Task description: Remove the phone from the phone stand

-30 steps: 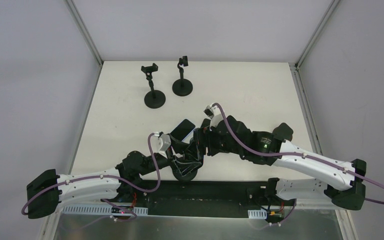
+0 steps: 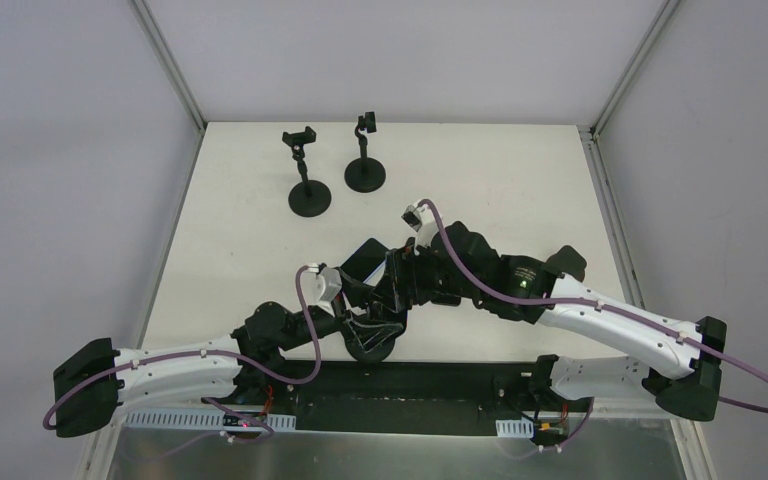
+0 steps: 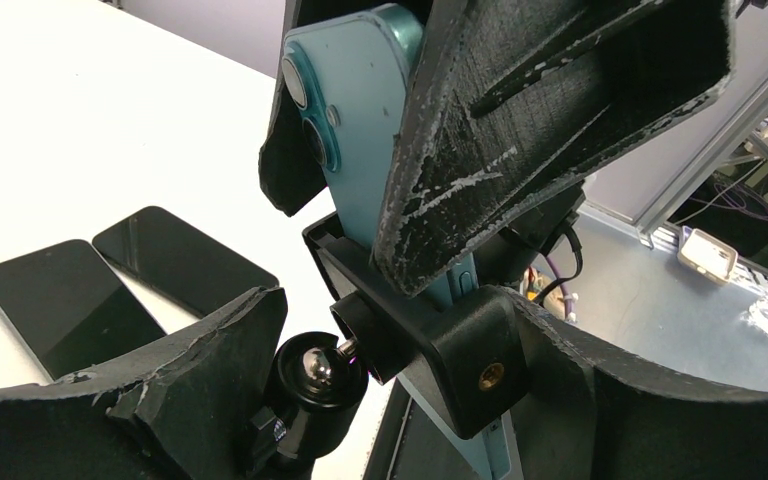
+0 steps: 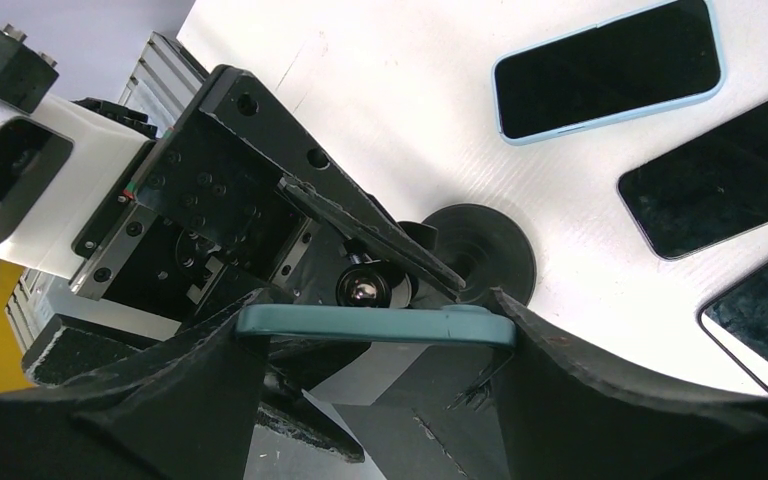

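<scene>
A teal phone (image 3: 360,120) stands in the black clamp of a phone stand (image 3: 425,350), whose round base (image 4: 475,225) is on the table at the front centre. My left gripper (image 2: 365,320) is at the stand, its fingers either side of the clamp and ball joint, part open; contact is unclear. My right gripper (image 2: 390,280) is above it, with the phone's upper end (image 4: 375,322) crosswise between its fingers in the right wrist view. Whether it grips the phone firmly is hard to tell.
Several phones lie behind the stand, including a light-blue-cased one (image 4: 610,70) and black ones (image 4: 720,170). Two empty stands (image 2: 308,198) (image 2: 365,175) stand at the back left. The table's back right is clear.
My right arm has moved slightly toward the back and left over the last second, its gripper now closer round the phone's top. The left arm shows no visible change.
</scene>
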